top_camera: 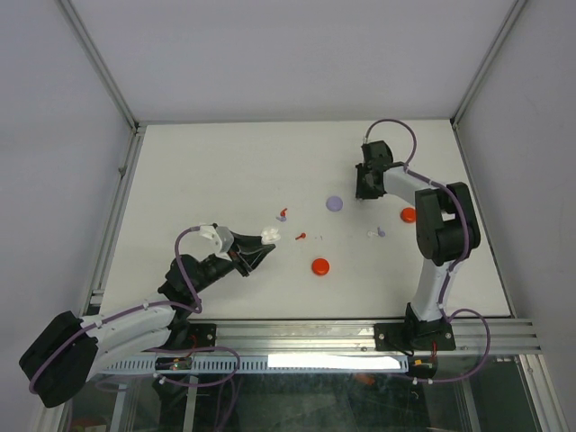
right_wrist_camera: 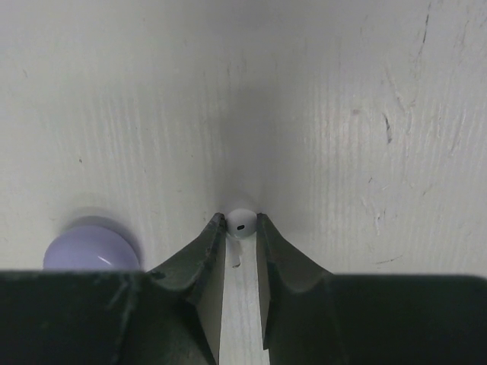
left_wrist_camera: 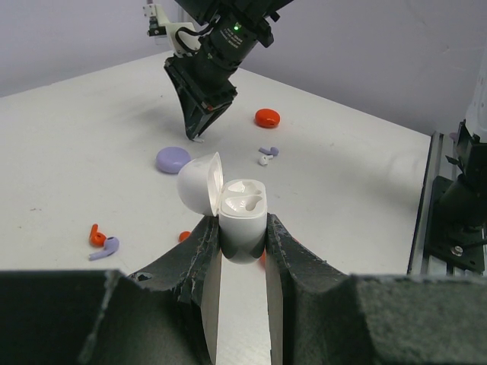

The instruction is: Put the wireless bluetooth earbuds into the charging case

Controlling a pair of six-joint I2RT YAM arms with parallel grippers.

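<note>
In the left wrist view the white charging case (left_wrist_camera: 242,209), lid raised, is held in my left gripper over the table. In the top view that gripper is at the lower left. My right gripper is shut on a small white earbud (right_wrist_camera: 240,222), low over the table at the back right, right of a purple round lid (right_wrist_camera: 91,251). Another white earbud (left_wrist_camera: 263,160) lies on the table beside small purple pieces (left_wrist_camera: 272,150).
Red round lids (top_camera: 319,267) (top_camera: 408,215) and small red and purple pieces (top_camera: 301,236) lie on the white table (top_camera: 198,162). The back left of the table is clear.
</note>
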